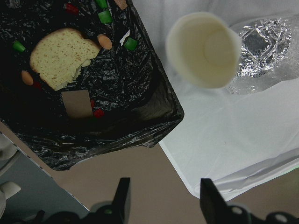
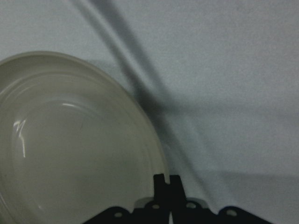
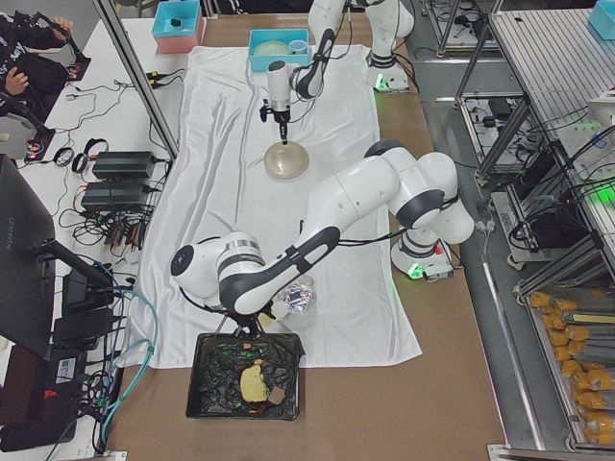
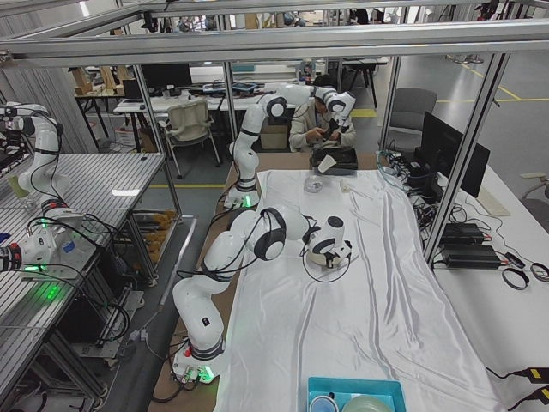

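My left gripper hangs open over the black bag-lined tray (image 3: 212, 384), which holds a bread slice (image 1: 60, 56), a cardboard square (image 1: 77, 103) and several small coloured bits. Beside the tray, in the left wrist view, are a cream cup (image 1: 198, 46) and crumpled foil in clear plastic (image 1: 261, 46); nothing is between the fingers. My right gripper has its fingers together at the rim of a cream plate (image 2: 74, 135); whether the rim is between them is unclear.
A blue bin (image 4: 355, 386) with dishes stands at the far end of the cloth-covered table, near the right arm. The middle of the white cloth (image 4: 352, 309) is largely clear. A monitor (image 4: 455, 159) and cables line one side.
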